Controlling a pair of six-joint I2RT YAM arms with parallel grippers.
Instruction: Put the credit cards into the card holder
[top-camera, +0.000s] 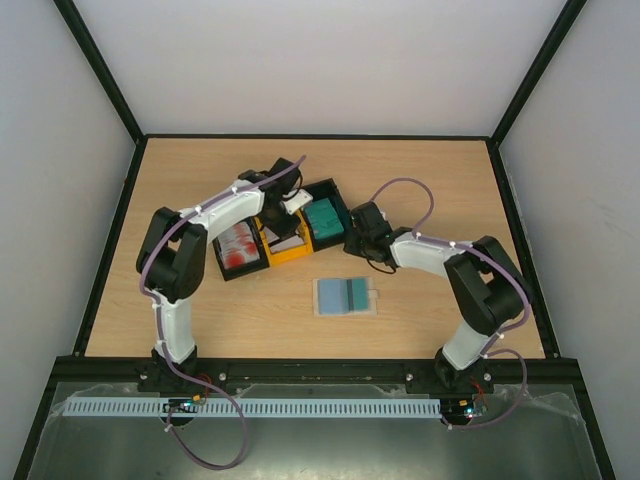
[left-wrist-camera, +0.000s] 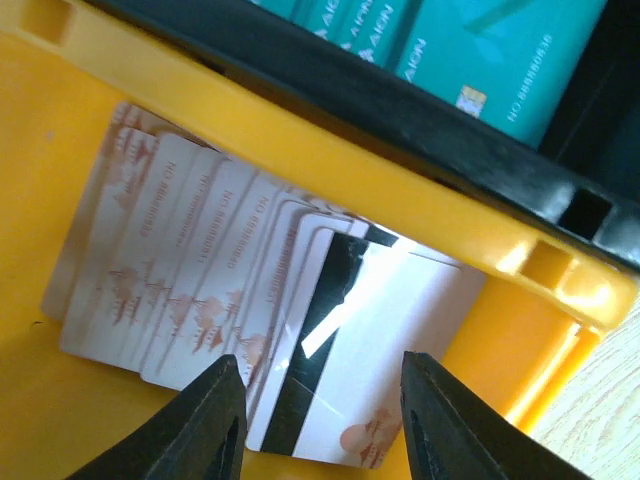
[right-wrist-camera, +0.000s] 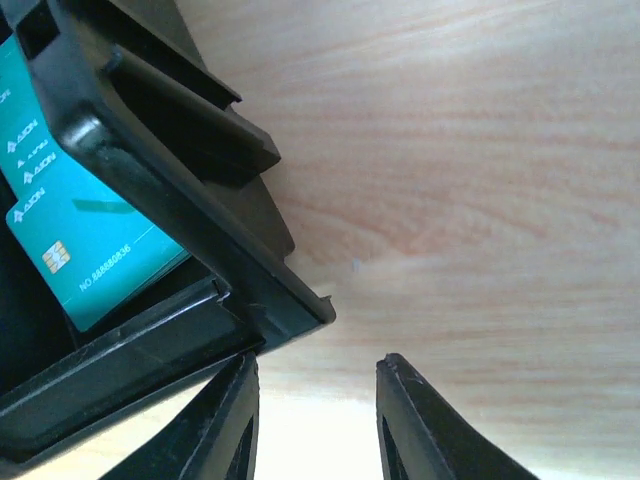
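Note:
My left gripper is over the yellow bin (top-camera: 288, 252), its fingers apart above the white credit cards (left-wrist-camera: 340, 345). The front card, with a black stripe, lies face-up between and beyond the fingertips, with no grip on it visible. In the top view the card holder (top-camera: 343, 295), blue and teal with a dark band, lies open on the table. My right gripper is beside the right end of the black bin; its fingers stand apart and only pale surface shows between them, so its hold is unclear.
A black bin with teal cards (top-camera: 323, 217) adjoins the yellow bin on the right. On the left is another black bin with red and white cards (top-camera: 238, 245). The table to the right and front is clear except for the card holder.

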